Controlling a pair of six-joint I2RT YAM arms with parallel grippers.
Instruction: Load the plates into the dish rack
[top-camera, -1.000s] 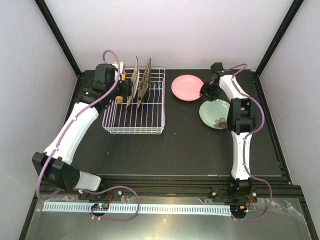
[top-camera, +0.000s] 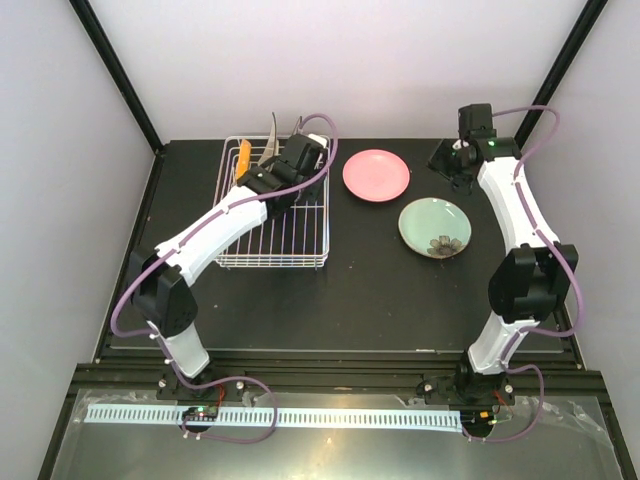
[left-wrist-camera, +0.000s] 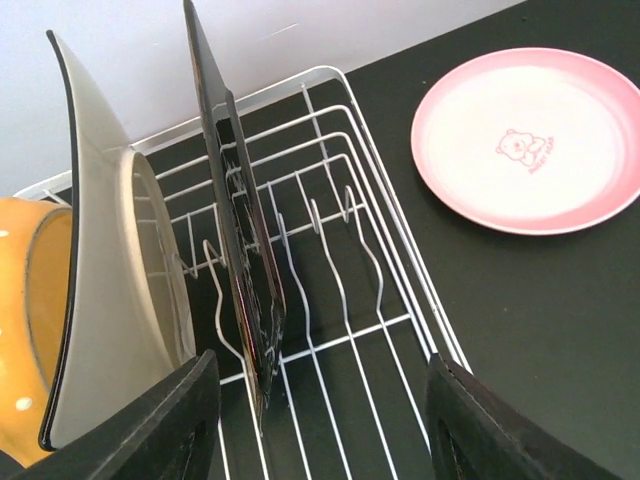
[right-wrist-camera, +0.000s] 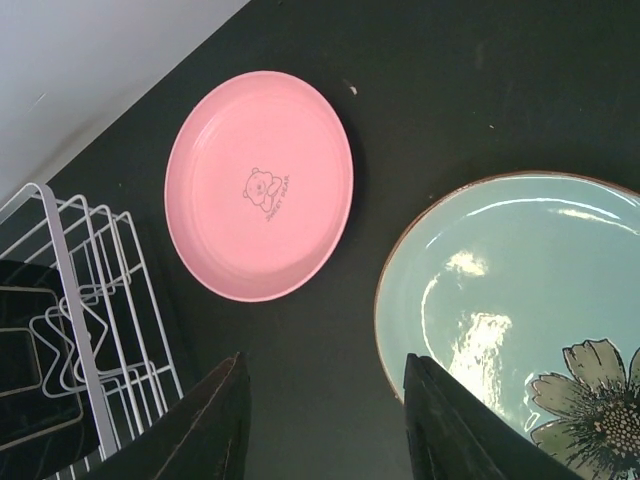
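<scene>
The white wire dish rack (top-camera: 271, 262) holds an orange plate (left-wrist-camera: 20, 310), a cream plate (left-wrist-camera: 100, 250) and a dark plate (left-wrist-camera: 230, 210), all upright. My left gripper is over the rack, fingers apart, with nothing gripped. A pink plate (right-wrist-camera: 258, 190) lies flat to the rack's right, and a green flowered plate (right-wrist-camera: 480, 280) lies in front of it, to the right. My right gripper is open above the table at the right, empty, near both flat plates.
The dark table (top-camera: 350, 310) is clear in front of the rack and plates. Walls border the table at the back and both sides.
My left arm has swung right over the rack, now covering part of the plates in the top view. My right arm has drawn to the right, away from the pink plate.
</scene>
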